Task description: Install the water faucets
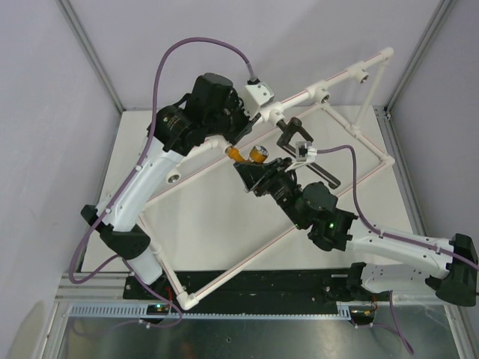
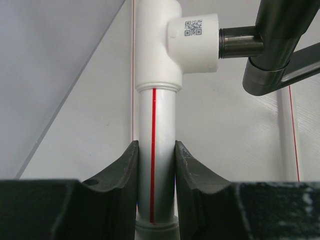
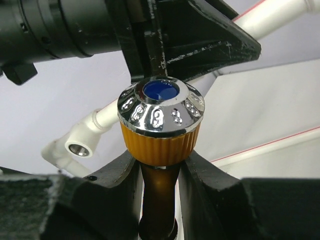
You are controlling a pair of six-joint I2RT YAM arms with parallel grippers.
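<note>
My left gripper is shut on a white pipe (image 2: 164,115) with a red stripe, below a white tee (image 2: 156,50) from which a dark faucet (image 2: 270,70) projects. My right gripper is shut on an orange faucet (image 3: 159,145) with a chrome knob and blue cap, beneath the left arm's housing. In the top view the orange faucet (image 1: 258,154) sits below the left gripper at the upper pipe; whether it is seated in the fitting is hidden. The dark faucet (image 1: 288,133) hangs just to its right.
The white pipe frame (image 1: 374,162) spans a white board (image 1: 209,224). Further fittings (image 1: 323,96) with openings line the upper pipe toward the right. The lower middle of the board is clear apart from pipes.
</note>
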